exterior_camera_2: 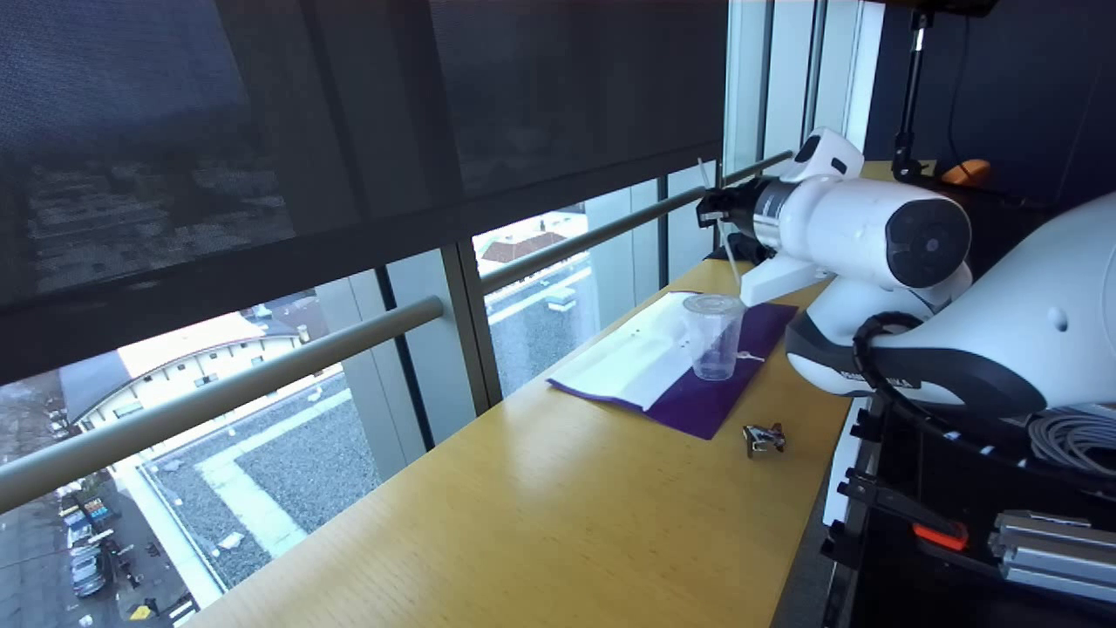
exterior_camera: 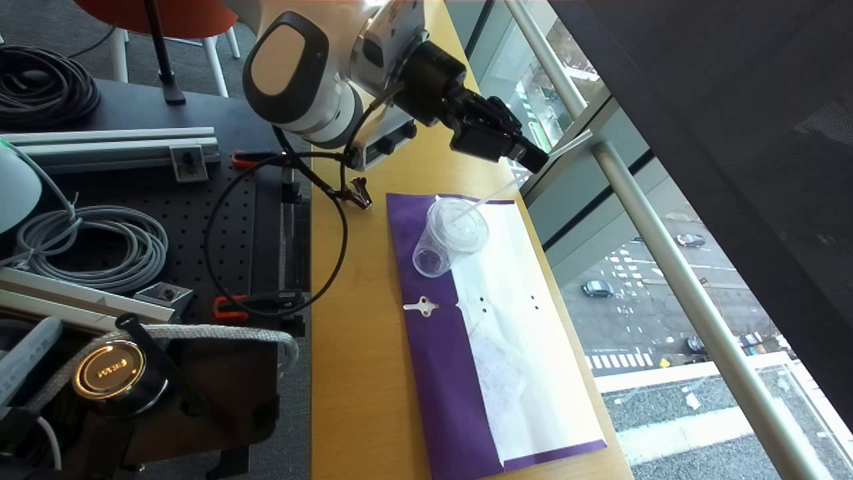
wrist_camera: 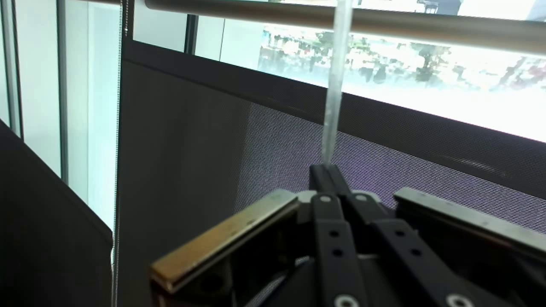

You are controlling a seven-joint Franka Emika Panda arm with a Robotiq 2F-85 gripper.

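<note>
A thin, translucent straw (exterior_camera: 570, 147) is pinched in my shut gripper (exterior_camera: 534, 159), sticking out on both sides of the fingertips. In the wrist view, one length of the straw (wrist_camera: 335, 76) rises from the closed fingertips (wrist_camera: 321, 176). Exterior view 2 shows the straw (exterior_camera_2: 732, 255) slanting down from my gripper (exterior_camera_2: 711, 215), its lower end just above the cup's rim level. Below stands a clear plastic cup (exterior_camera_2: 716, 345), upright, with a clear lid (exterior_camera: 458, 227). In exterior view 1 the straw's lower end overlaps the lid; exterior view 2 shows them apart.
The cup stands on a purple and white sheet (exterior_camera: 528, 360) on the wooden ledge (exterior_camera: 360, 384). A small metal clip (exterior_camera_2: 764, 439) lies near the ledge's inner edge. A window rail (exterior_camera: 680, 260) and dark blind (exterior_camera_2: 314, 126) border the far side. The ledge's near stretch is bare.
</note>
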